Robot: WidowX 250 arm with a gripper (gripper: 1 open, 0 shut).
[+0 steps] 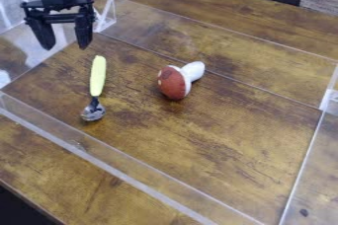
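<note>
The black gripper (62, 35) hangs at the upper left, its two fingers spread apart with nothing visible between them. To its lower right a spoon (97, 79) with a pale yellow handle and a metal bowl lies on the wooden surface, bowl toward the front. Further right lies a toy mushroom (175, 83) on its side, red cap facing left and front, white stem pointing to the back right.
The wooden table (244, 150) is bare across the back and right. Clear transparent walls or strips run along the left, front and right edges of the work area.
</note>
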